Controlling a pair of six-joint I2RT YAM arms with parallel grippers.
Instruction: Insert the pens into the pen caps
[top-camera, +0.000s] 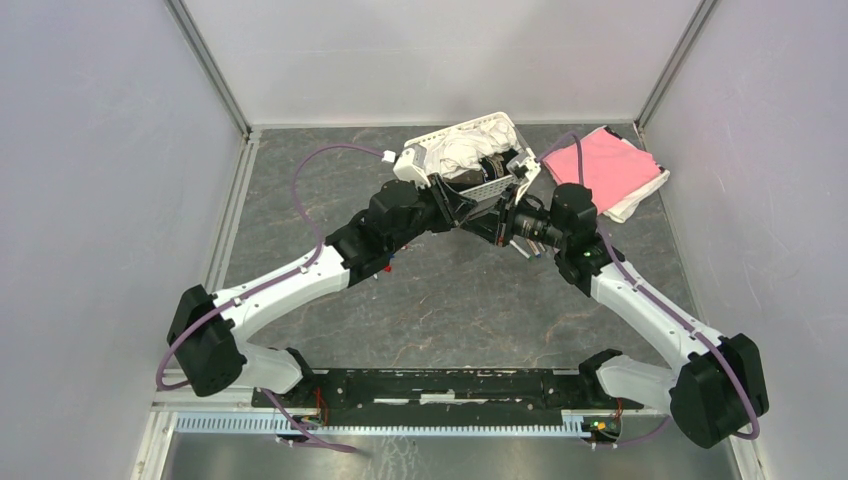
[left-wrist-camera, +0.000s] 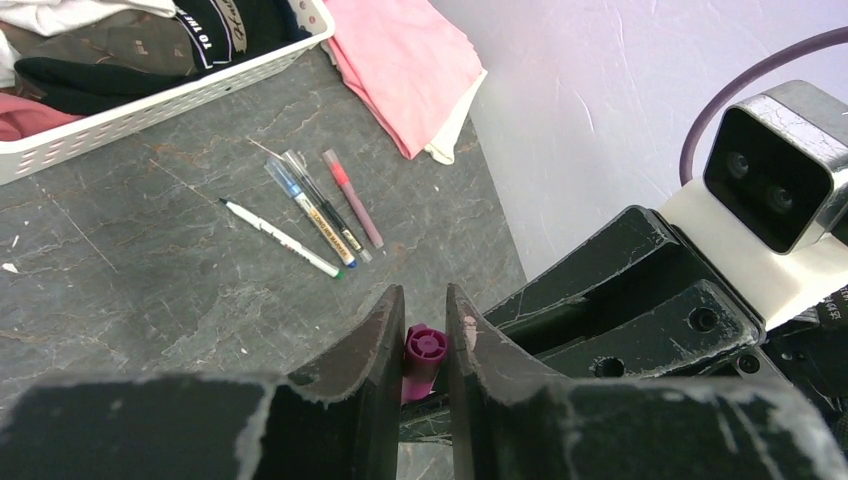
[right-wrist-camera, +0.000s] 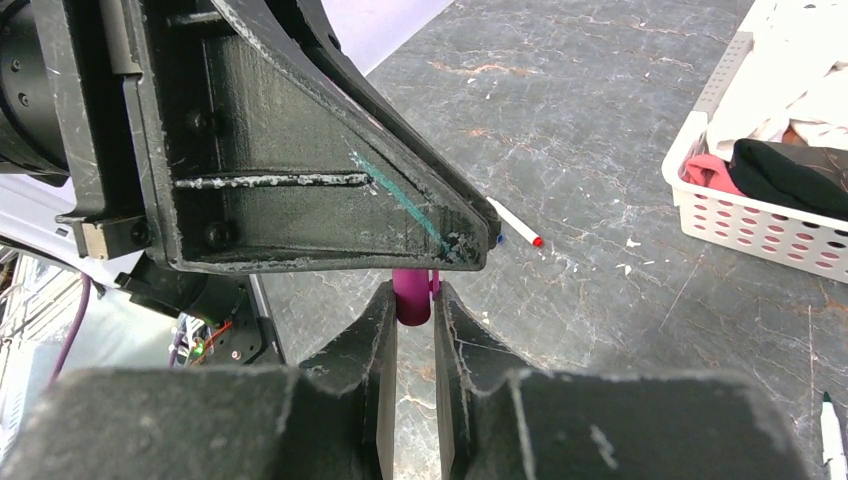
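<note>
My two grippers meet tip to tip over the middle of the table in the top view. Between the fingertips of my right gripper a loose magenta pen (right-wrist-camera: 411, 300) cap is gripped; one end shows in the right wrist view. In the left wrist view the magenta cap end (left-wrist-camera: 426, 345), with small holes, sits between the fingers of my left gripper. These stand part open, with a thin gap at the cap's right side. The cap's middle is hidden behind the grippers.
Several pens lie right of centre, among them a white one with a green end (left-wrist-camera: 285, 238) and a pink one with a red end (left-wrist-camera: 352, 198). A red-tipped white pen (right-wrist-camera: 516, 222) lies elsewhere. Behind stand a white clothes basket (top-camera: 430, 140) and folded pink cloth (top-camera: 605, 170).
</note>
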